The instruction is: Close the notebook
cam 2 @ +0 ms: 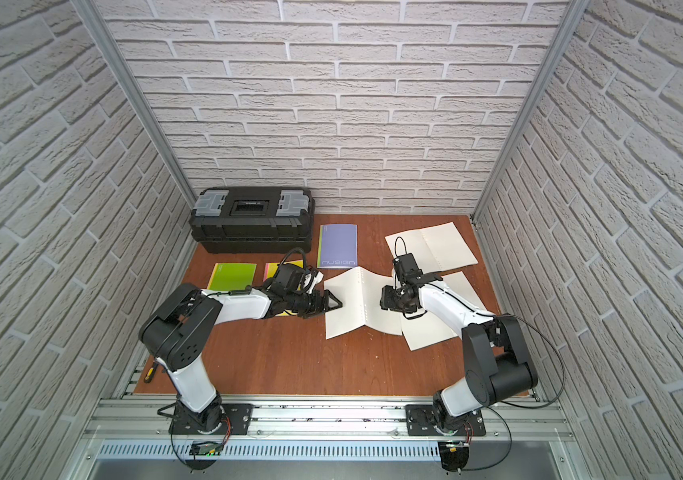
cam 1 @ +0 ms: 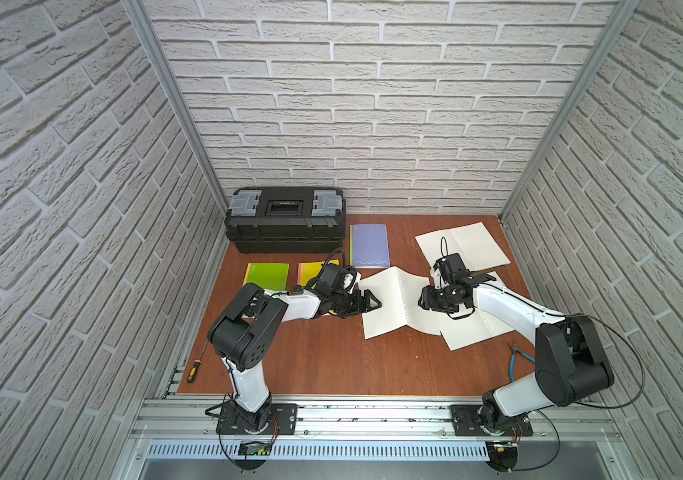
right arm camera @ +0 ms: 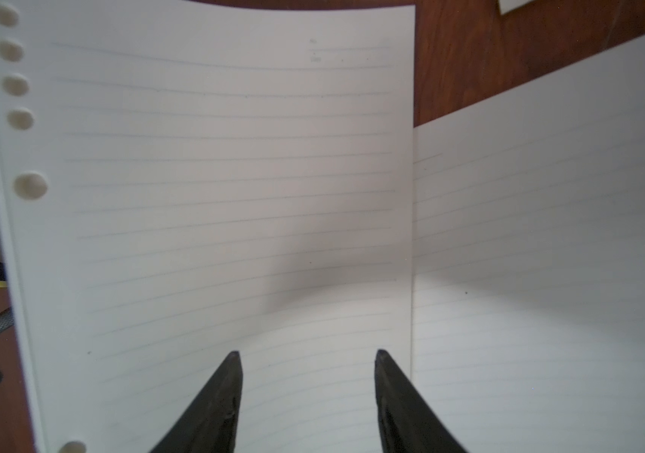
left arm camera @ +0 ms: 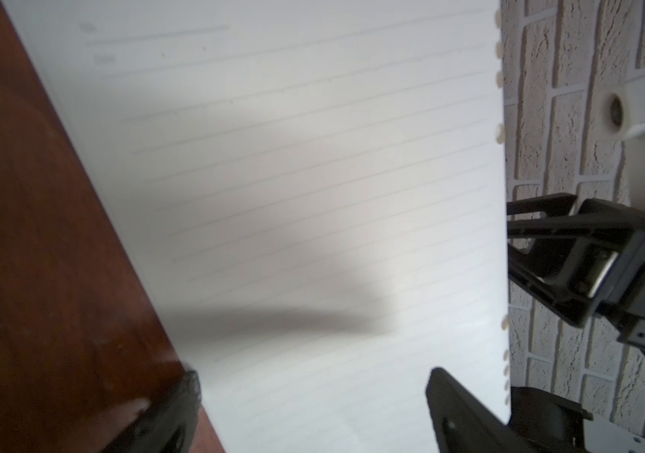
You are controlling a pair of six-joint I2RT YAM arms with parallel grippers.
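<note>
The notebook (cam 1: 384, 302) lies spread open in mid-table, white lined pages up, with its holed middle raised into a low ridge. My left gripper (cam 1: 372, 300) is at its left edge. In the left wrist view, that gripper's two fingers (left arm camera: 454, 404) stand apart, one by the page edge and one over the page; I cannot tell whether they touch it. Over the right-hand page is my right gripper (cam 1: 425, 300), its fingers (right arm camera: 228, 392) also apart with only page visible between them. Parts of both outer edges are hidden by the grippers in the top views.
Another open notebook (cam 1: 475, 324) touches or underlies the right edge. A third open one (cam 1: 469, 244), a lilac notebook (cam 1: 369, 244), a green one (cam 1: 268, 276) and a black toolbox (cam 1: 285, 224) lie farther back. Clear wood lies in front.
</note>
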